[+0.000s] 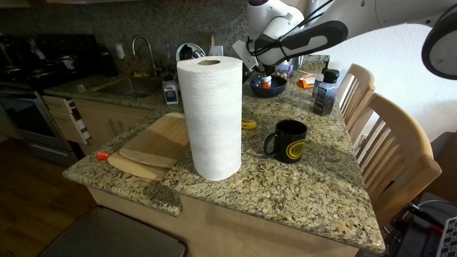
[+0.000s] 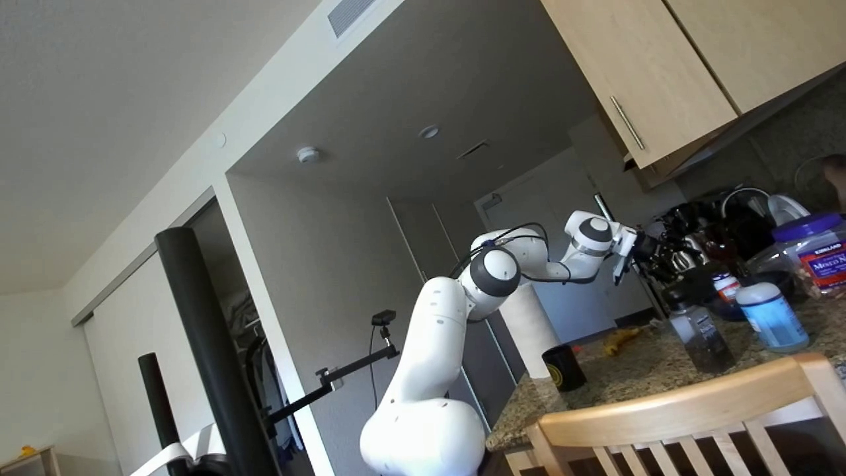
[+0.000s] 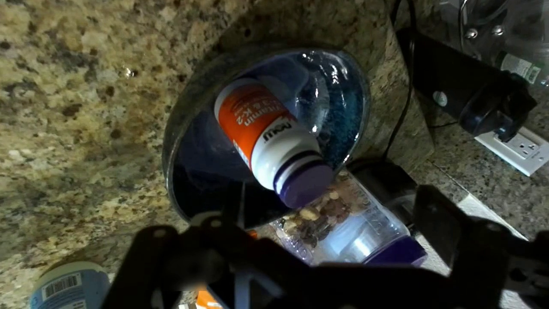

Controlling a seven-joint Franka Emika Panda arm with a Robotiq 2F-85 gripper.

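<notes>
A white and orange vitamin bottle with a purple cap is in a dark blue bowl, its cap reaching over the rim in the wrist view. In exterior view 1, the same bottle shows inside the bowl at the far part of the counter. My gripper is open, its dark fingers spread along the bottom of the wrist view, with no object gripped. The bottle appears beyond the fingers, apart from them. In exterior view 2, the gripper hangs above the counter, tilted.
A clear jar of nuts lies close by the bowl in the wrist view. A blue-labelled bottle is at lower left. Paper towels, a black mug, a banana and a dark bottle occupy the counter. Its near right part is clear.
</notes>
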